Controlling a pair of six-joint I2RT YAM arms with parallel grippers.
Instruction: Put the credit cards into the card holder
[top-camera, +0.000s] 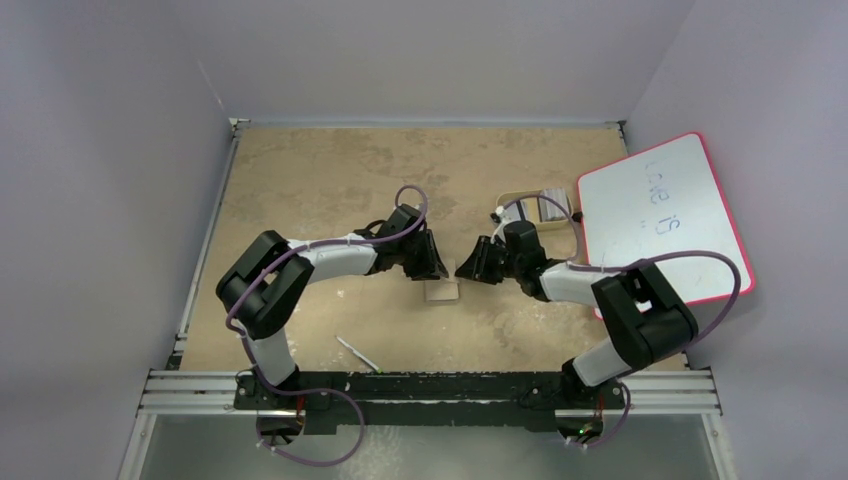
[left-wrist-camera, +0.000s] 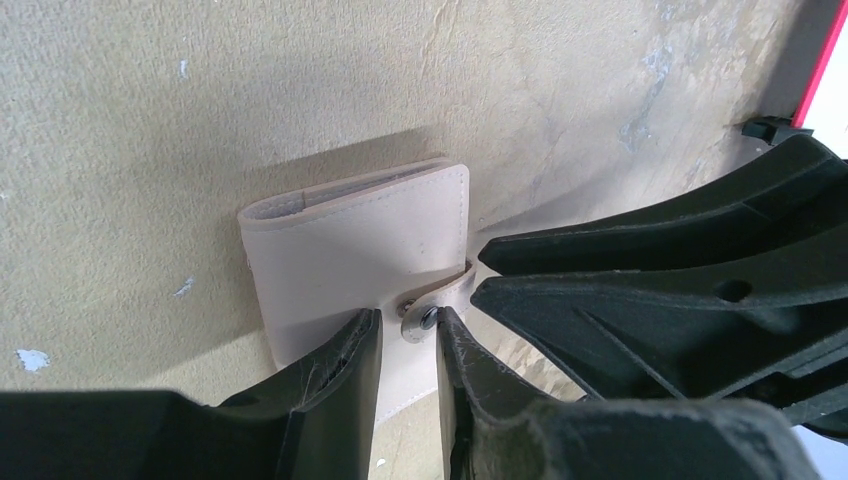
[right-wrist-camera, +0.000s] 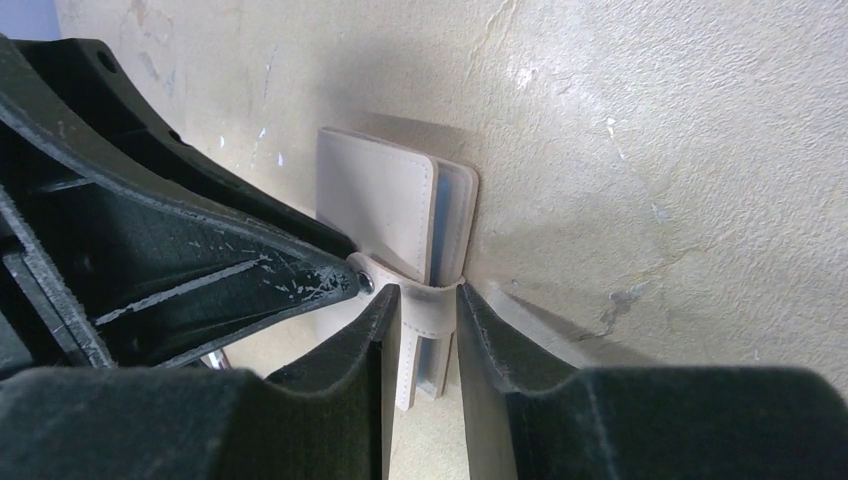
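Note:
A pale pink card holder (top-camera: 441, 292) lies on the table between my grippers, its snap strap across the middle. In the left wrist view my left gripper is part open at the strap's snap button, the holder (left-wrist-camera: 340, 245) beneath it. My right gripper has its fingertips at the strap's bend over the holder's edge (right-wrist-camera: 375, 190), part open. Each wrist view also shows the other gripper's dark fingers beside the strap. I cannot tell whether either grips the strap.
A box (top-camera: 533, 222) with cards stands at the back right, beside a whiteboard (top-camera: 640, 200). A white pen (top-camera: 357, 353) lies at the front left. The back left of the table (top-camera: 320, 170) is clear.

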